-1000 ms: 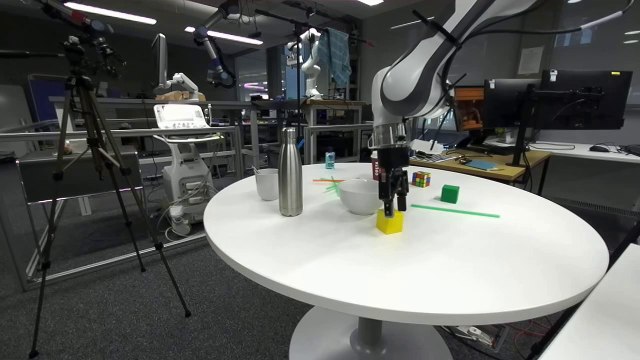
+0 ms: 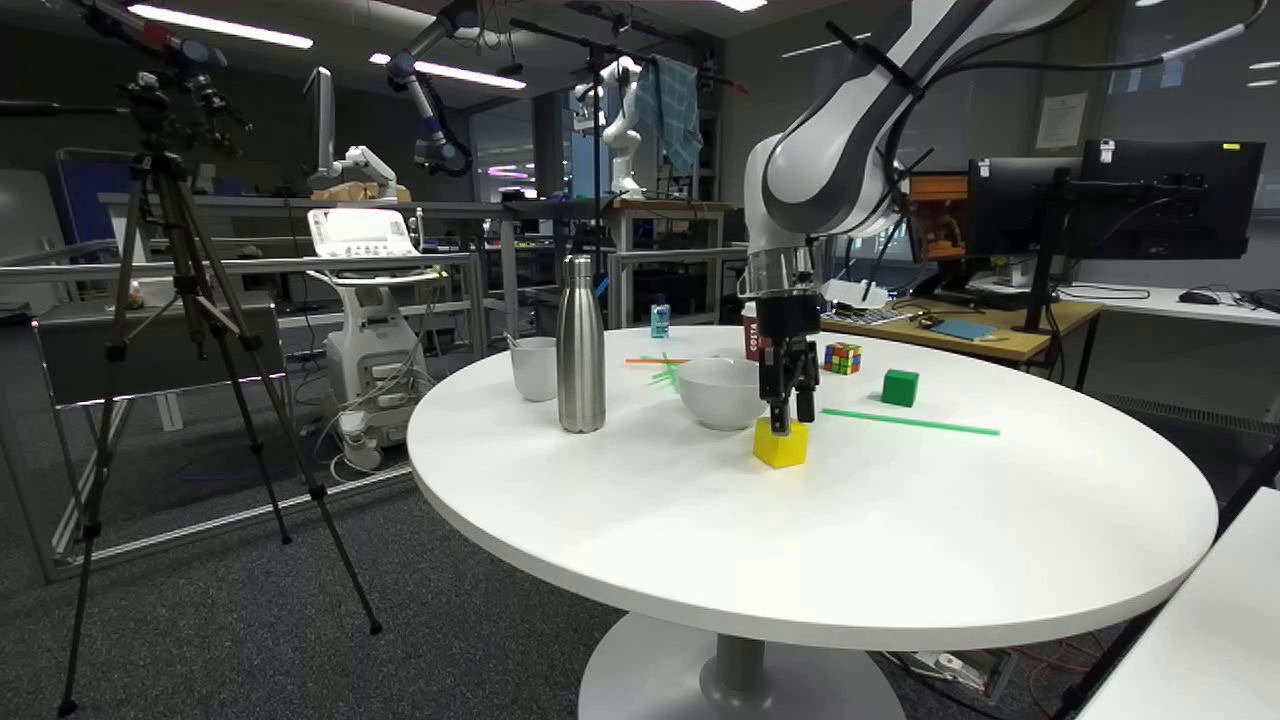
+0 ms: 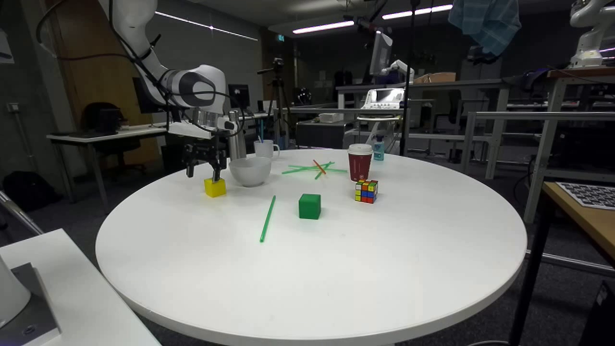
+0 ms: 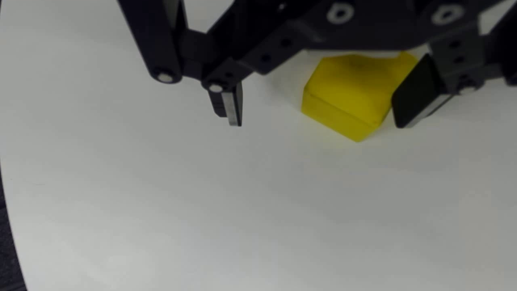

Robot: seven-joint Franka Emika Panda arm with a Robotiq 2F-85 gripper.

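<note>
On the white table sits a yellow cube (image 2: 780, 446), just in front of the white bowl (image 2: 720, 396). My gripper (image 3: 202, 173) is directly over that cube, pointing down, its fingers spread apart. In the wrist view the yellow cube (image 4: 356, 94) lies nearer the right finger (image 4: 420, 92), which overlaps its edge; whether they touch I cannot tell. A wide gap of bare table separates the left finger from the cube. The gripper body hides the cube's far side.
A steel bottle (image 2: 581, 348) and a mug (image 2: 534, 368) stand left of the bowl. Around the table are a green cube (image 3: 309, 206), a puzzle cube (image 3: 366, 191), a red cup (image 3: 360, 162) and several straws (image 3: 268, 219). The table's front is clear.
Hardly anything differs in exterior view 1. The gripper has shifted very slightly to the right over the yellow cube; the other objects have stayed put.
</note>
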